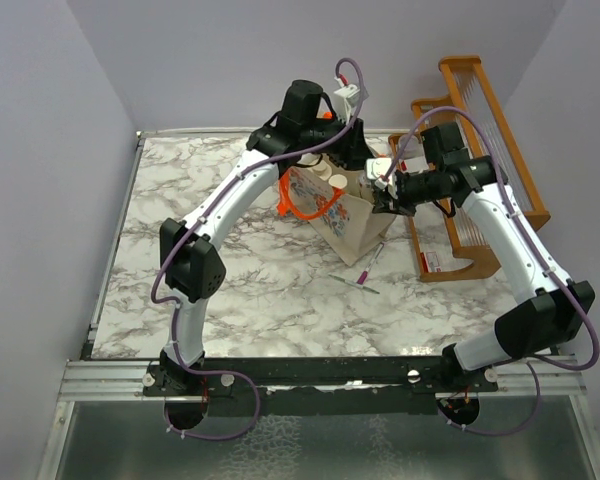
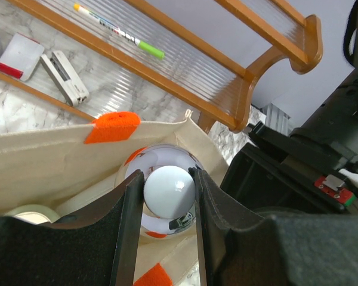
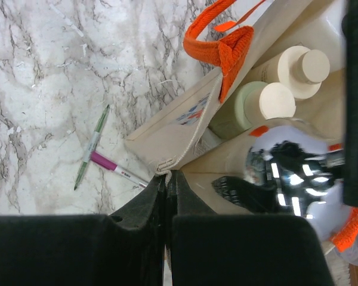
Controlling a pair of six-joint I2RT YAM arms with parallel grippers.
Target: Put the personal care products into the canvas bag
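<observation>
The cream canvas bag (image 1: 335, 220) with orange handles stands at the table's middle back, holding cream and pale green bottles (image 3: 269, 100). My left gripper is shut on the white cap (image 2: 169, 190) of a bottle with a shiny, mirror-like silver body, low inside the bag. My right gripper is shut on the bag's rim, at its near corner, beside that bottle.
A wooden rack (image 1: 485, 110) stands right of the bag, with small items on and near it. A green pen (image 3: 92, 147) and a purple marker (image 3: 112, 164) lie in front of the bag. The table's left is clear.
</observation>
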